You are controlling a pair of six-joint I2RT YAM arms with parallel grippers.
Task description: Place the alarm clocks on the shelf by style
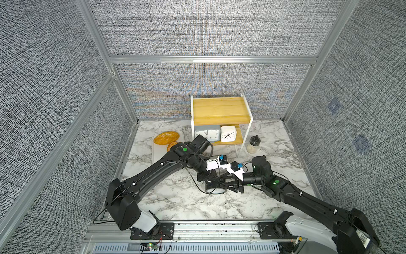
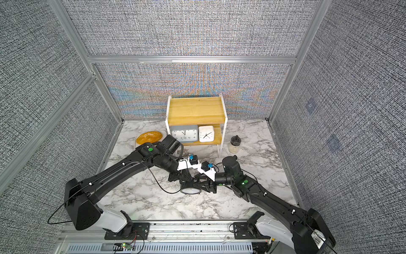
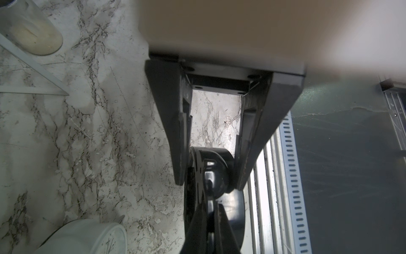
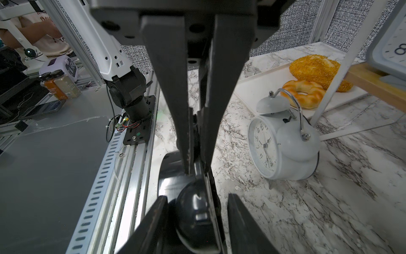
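A black twin-bell alarm clock hangs or stands at the front middle of the table. My left gripper is shut on its thin top handle, also visible in the right wrist view, where the left gripper comes from above. My right gripper is part open, its fingers on either side of a black bell; contact cannot be made out. On the shelf's lower board, a grey rectangular clock and a white square clock stand side by side. A white twin-bell clock stands on the table.
The shelf has a bare top board. Left of it lies a tray with bread; right of it stands a jar. Both arms are very close together over the table's middle.
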